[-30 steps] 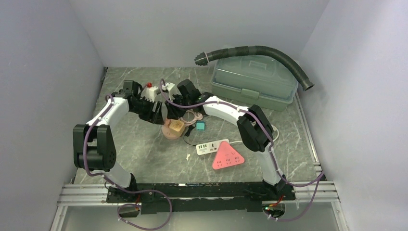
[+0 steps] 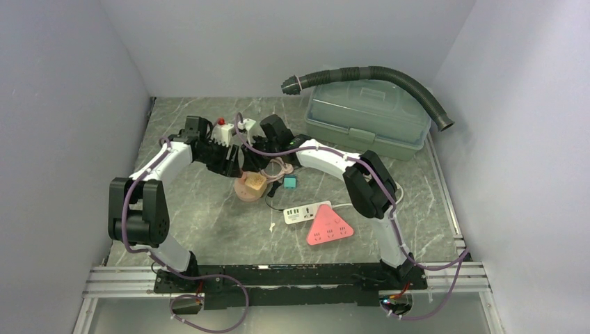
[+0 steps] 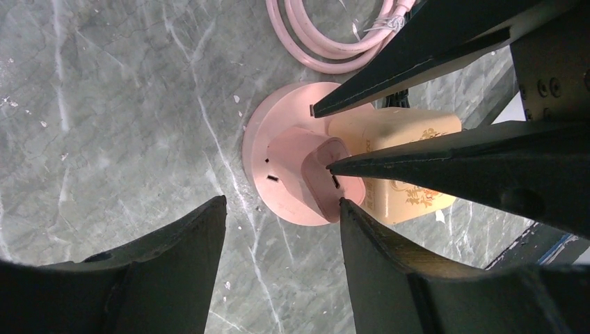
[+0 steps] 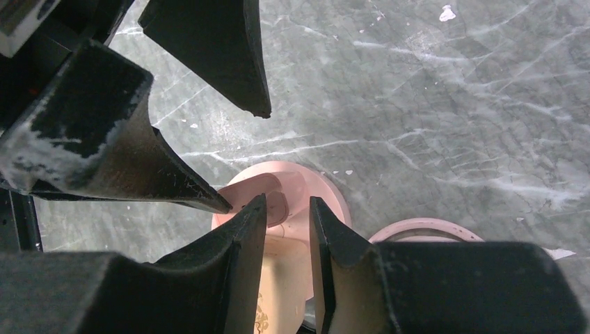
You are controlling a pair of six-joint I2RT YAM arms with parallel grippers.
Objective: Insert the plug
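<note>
A pink plug (image 3: pixel 299 167) sits on a round pink socket base (image 3: pixel 263 149) with dark slots; whether it is seated in them I cannot tell. My left gripper is part open. Its lower finger (image 4: pixel 198 195) overlaps the plug's edge in the right wrist view, and its other finger stands clear. From the opposite side, my right gripper reaches over the base, its fingertips some way apart. Pink plastic and a tan block (image 4: pixel 284 271) show between its fingers; what they press on is unclear. From above, the arms largely cover the plug.
Beside the base lie a coiled pink cable (image 2: pixel 278 170) and a small teal box (image 2: pixel 289 181). Nearer the front are a white power strip (image 2: pixel 301 213) and a pink triangular strip (image 2: pixel 328 227). A green case (image 2: pixel 369 115) fills the back right; the left front is free.
My left gripper has shifted slightly right over the last moment, closer to the base and the right gripper. The right arm has also shifted slightly right; the base and block look unmoved.
</note>
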